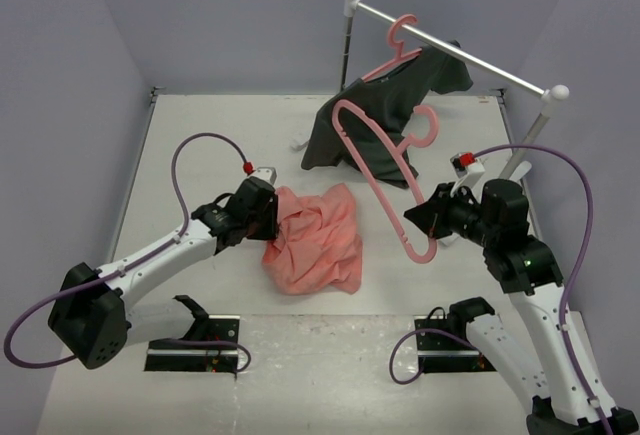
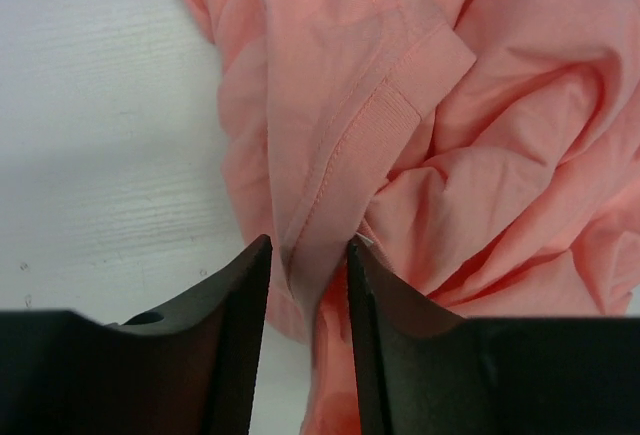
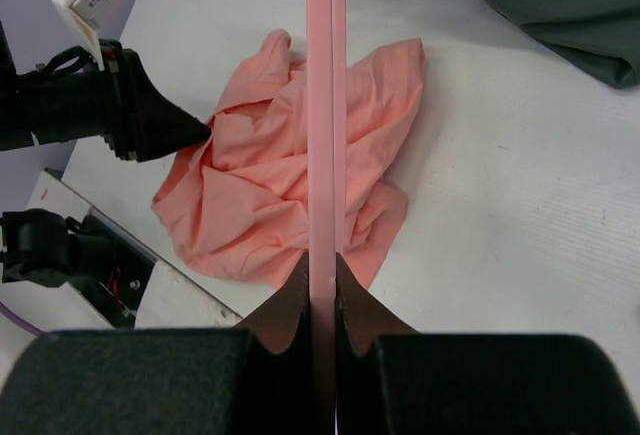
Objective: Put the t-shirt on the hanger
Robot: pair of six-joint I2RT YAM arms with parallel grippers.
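The pink t-shirt (image 1: 315, 240) lies crumpled on the table in the middle. My left gripper (image 1: 268, 235) is down at its left edge. In the left wrist view, the left gripper has its fingers a short way apart with a fold of the pink t-shirt (image 2: 340, 170) between them; pale table shows between the fold and the left finger. My right gripper (image 1: 433, 235) is shut on a pink hanger (image 1: 385, 200), raised and tilted to the right of the shirt. In the right wrist view, the hanger bar (image 3: 321, 155) runs up from between the right fingers.
Behind stands a white rack (image 1: 450, 48). A dark green garment (image 1: 380, 115) hangs from it on another pink hanger (image 1: 398, 45), its lower part reaching the table. Bare table (image 1: 200, 135) lies to the left and back left.
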